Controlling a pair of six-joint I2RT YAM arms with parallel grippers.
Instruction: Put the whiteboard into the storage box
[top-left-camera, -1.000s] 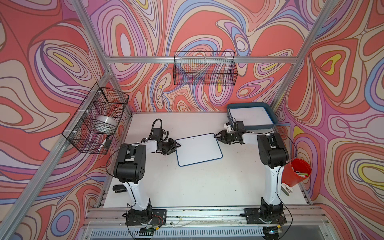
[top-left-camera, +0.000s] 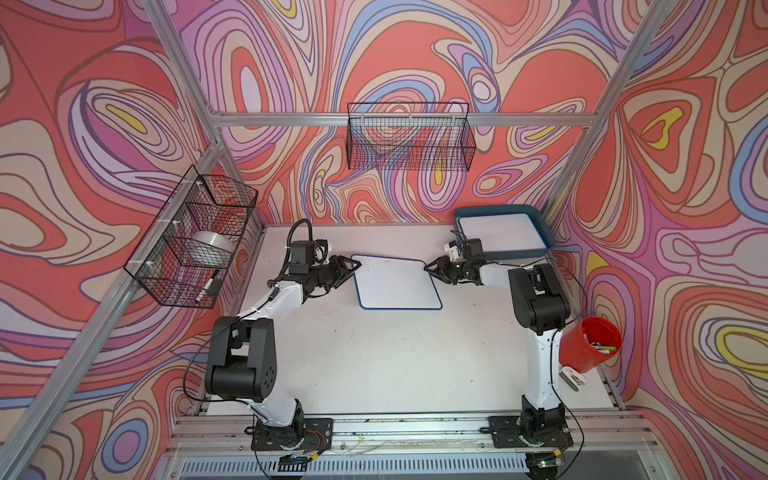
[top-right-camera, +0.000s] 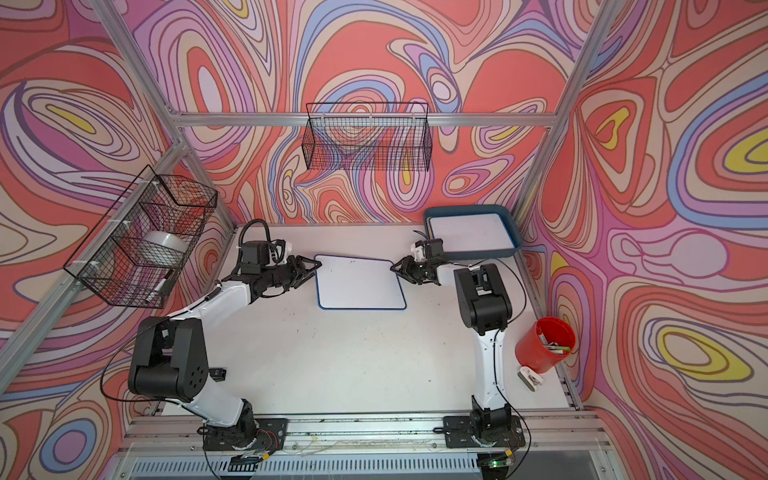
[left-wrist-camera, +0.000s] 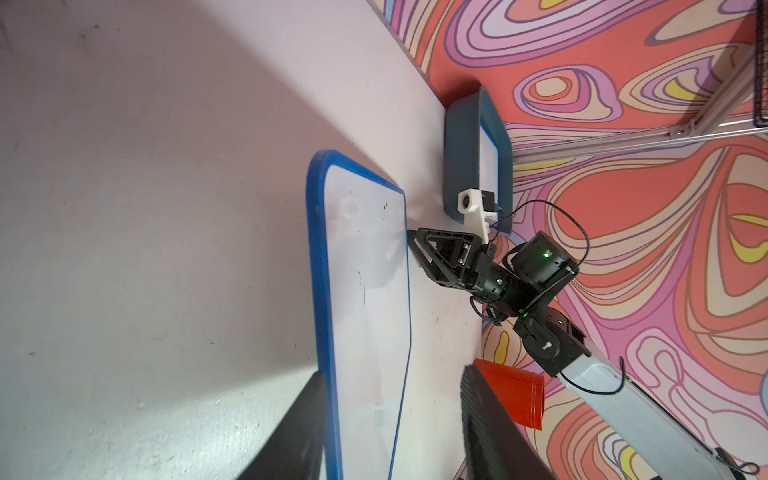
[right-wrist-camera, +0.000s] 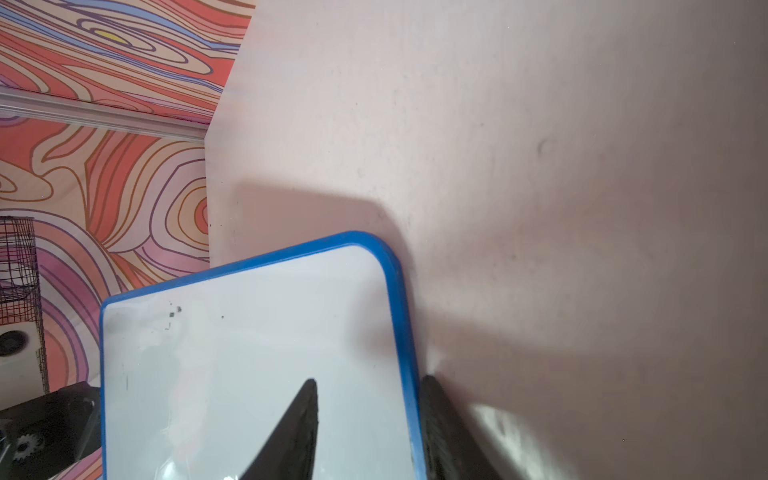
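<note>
The whiteboard (top-left-camera: 396, 282), white with a blue rim, spans the gap between my two arms mid-table. Its shadow on the table suggests the near-left side is raised; how far, I cannot tell. My left gripper straddles the left rim, fingers parted with the edge between them nearer one finger. At the far right corner, my right gripper stands open around the right rim, one finger (right-wrist-camera: 432, 408) close to the blue edge. The teal storage box (top-left-camera: 464, 212) sits at the back right, a white flat surface inside it.
A red bucket (top-left-camera: 589, 332) with items stands at the right front. Wire baskets hang on the left (top-left-camera: 192, 240) and on the back rail (top-left-camera: 410, 140). The table's front half (top-left-camera: 384, 360) is clear except for a few things at its left and right edges.
The whiteboard's left side has risen, so the board has tilted. My left gripper moved back with it; the right arm shifted only slightly left.
</note>
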